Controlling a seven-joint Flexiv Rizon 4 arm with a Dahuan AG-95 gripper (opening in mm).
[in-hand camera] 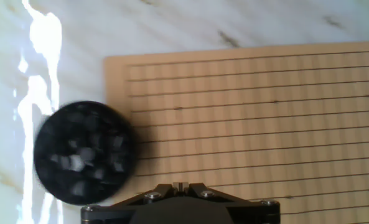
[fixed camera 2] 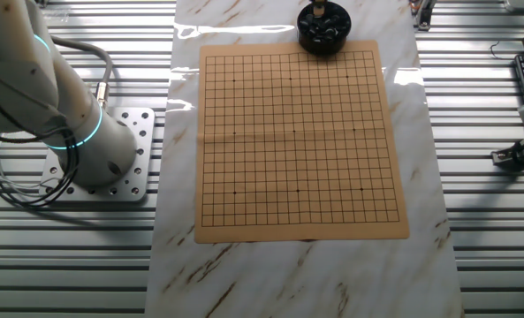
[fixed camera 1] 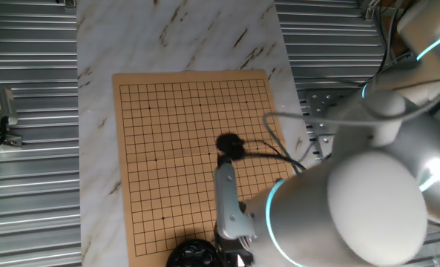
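A round black bowl (in-hand camera: 84,152) holding several glossy black stones sits on the left in the wrist view, over a corner of the tan grid board (in-hand camera: 265,130). In exterior view 2 the bowl (fixed camera 2: 324,42) is at the far edge of the board (fixed camera 2: 297,231). My gripper looks shut at the bottom of the wrist view, its fingertips together and nothing visible between them. The bowl lies off to one side of it there. Exterior view 1 cuts the gripper off at the bottom edge, close by the bowl (fixed camera 1: 195,254).
The board lies on a marbled table (fixed camera 2: 244,287), its gridded surface bare of stones. Slatted metal surfaces (fixed camera 1: 27,193) flank the table. A small metal bracket device (fixed camera 1: 4,107) stands off the left side. Cables (fixed camera 1: 279,122) loop around the arm.
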